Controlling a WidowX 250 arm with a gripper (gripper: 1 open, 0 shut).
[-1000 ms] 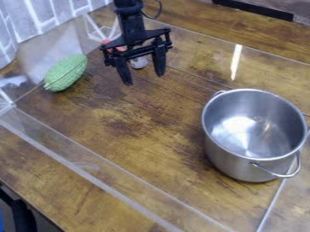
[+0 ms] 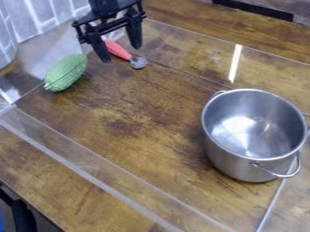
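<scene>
My black gripper [image 2: 116, 42] hangs at the upper left of the camera view with its fingers spread open and nothing seen between them. Behind and below it lies a red utensil [image 2: 118, 51] with a round grey end. A green oblong object [image 2: 67, 73] rests to the lower left of the gripper. A large steel pot [image 2: 252, 127] with loop handles sits at the right.
The wooden table [image 2: 133, 154] is bare through the middle and front. Clear transparent edging runs along the left and front, and the back right is free.
My gripper has moved left and up, away from the middle, uncovering more of the red utensil. The other objects are unmoved.
</scene>
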